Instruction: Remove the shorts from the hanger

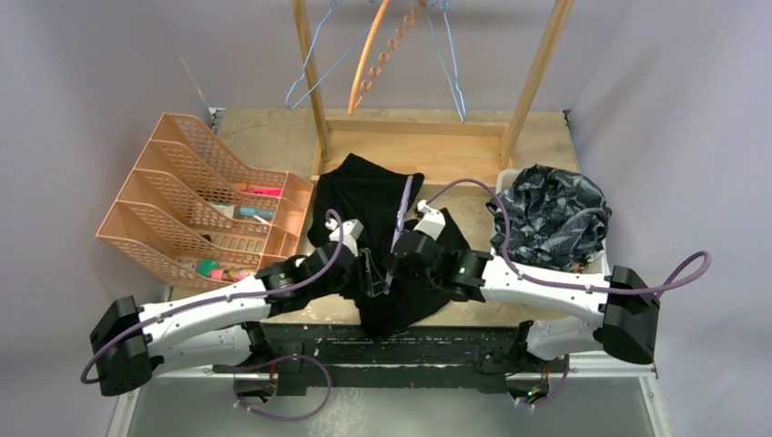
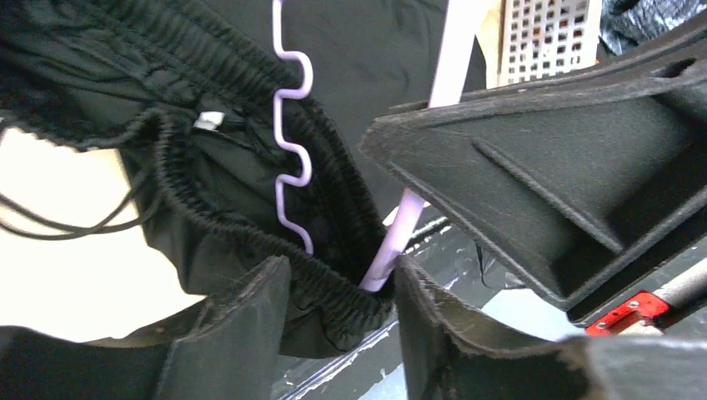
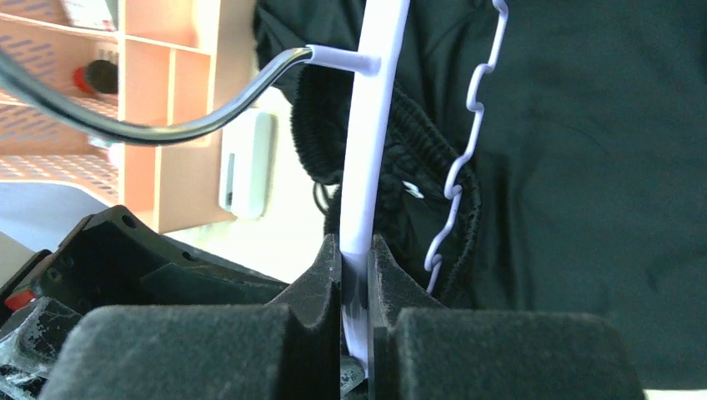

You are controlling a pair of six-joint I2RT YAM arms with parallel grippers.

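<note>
Black shorts [image 1: 355,196] lie spread over the table, with their gathered waistband [image 2: 242,237] low in the left wrist view. A lilac hanger [image 1: 402,209] runs over them; its lower end meets the waistband. My right gripper is shut on the hanger's smooth bar, and the metal hook [image 3: 208,121] points left in the right wrist view. My left gripper is part open, its fingers [image 2: 242,317] on either side of the waistband's edge and close to the hanger's end. Whether the fingers touch the cloth is hard to tell.
A peach compartment organizer [image 1: 150,205] with small items stands at the left. On the right, a white bin lined with a black bag [image 1: 551,218]. Behind, a wooden rack [image 1: 414,155] carries blue and orange hangers. Both grippers are very close together.
</note>
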